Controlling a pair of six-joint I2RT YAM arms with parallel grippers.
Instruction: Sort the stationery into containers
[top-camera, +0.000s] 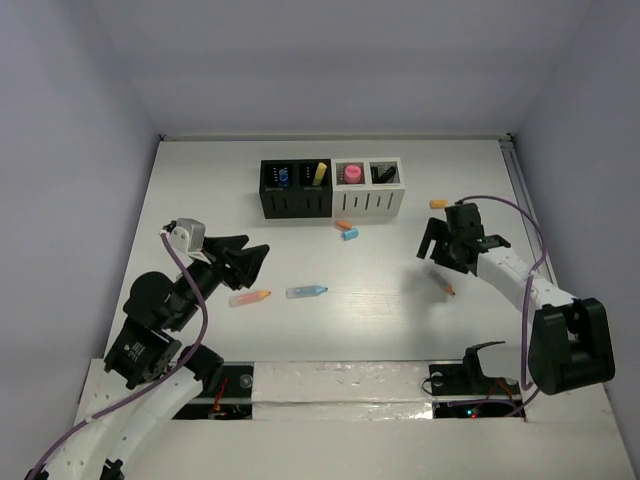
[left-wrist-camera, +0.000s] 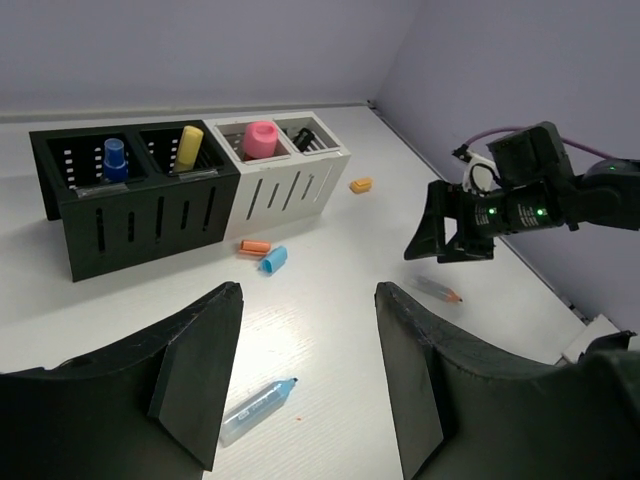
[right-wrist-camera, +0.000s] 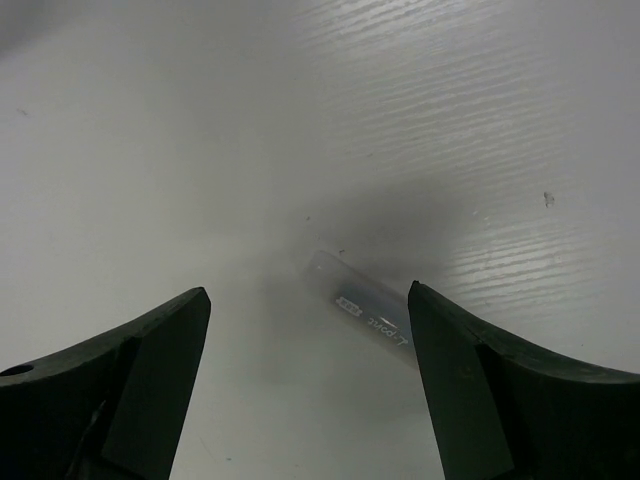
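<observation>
My right gripper (top-camera: 432, 250) hangs open above a clear marker with an orange tip (right-wrist-camera: 355, 305), which lies between and just beyond its fingers in the right wrist view. My left gripper is raised at the left with fingers apart and nothing visible between them. A pink marker (top-camera: 249, 298) and a light blue marker (left-wrist-camera: 255, 408) lie on the table. An orange piece (left-wrist-camera: 255, 247), a blue cap (left-wrist-camera: 273, 259) and a yellow piece (top-camera: 438, 204) lie loose. The black container (top-camera: 295, 205) holds blue and yellow items; the white one (top-camera: 367, 201) holds pink and black items.
Both containers stand side by side at the back centre. The white tabletop (top-camera: 200, 180) is clear at the back left. Walls border the table at both sides and behind.
</observation>
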